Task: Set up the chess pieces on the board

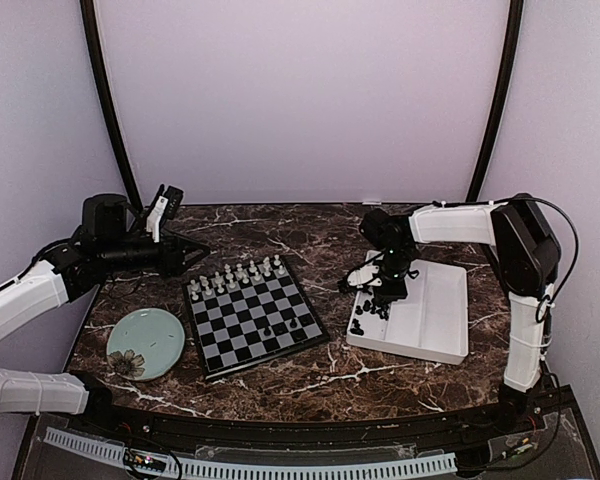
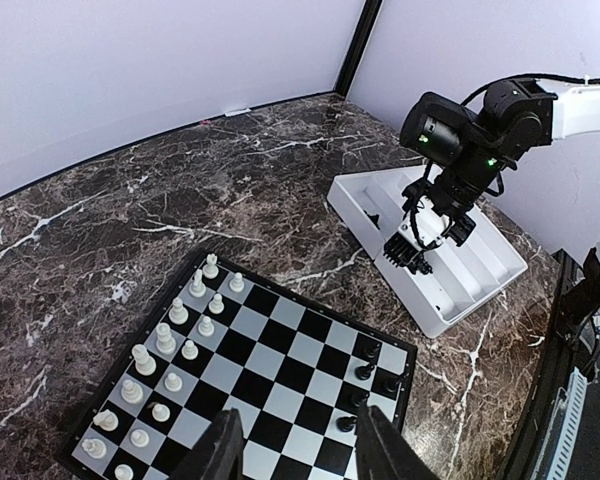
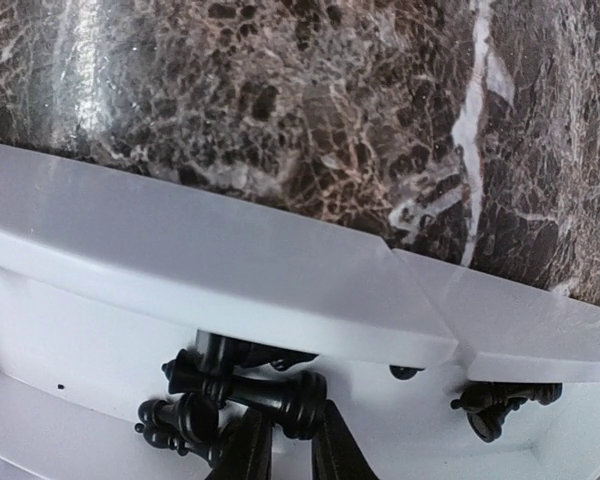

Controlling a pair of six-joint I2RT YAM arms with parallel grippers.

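Note:
The chessboard (image 1: 250, 322) lies on the marble table, its far side lined with two rows of white pieces (image 1: 232, 280). Several black pieces (image 2: 365, 372) stand near the opposite edge. More black pieces (image 3: 180, 415) lie jumbled in a compartment of the white tray (image 1: 442, 310). Over that compartment, my right gripper points down with its fingers apart. A black piece (image 3: 250, 390) lies on its side, its base at the fingertips; a grip on it does not show. My left gripper hangs open and empty above the board's left side.
A pale green plate (image 1: 145, 343) with a flower pattern sits left of the board. The tray's wall (image 3: 180, 250) rises close to my right fingers. Bare marble (image 1: 310, 235) stretches behind the board.

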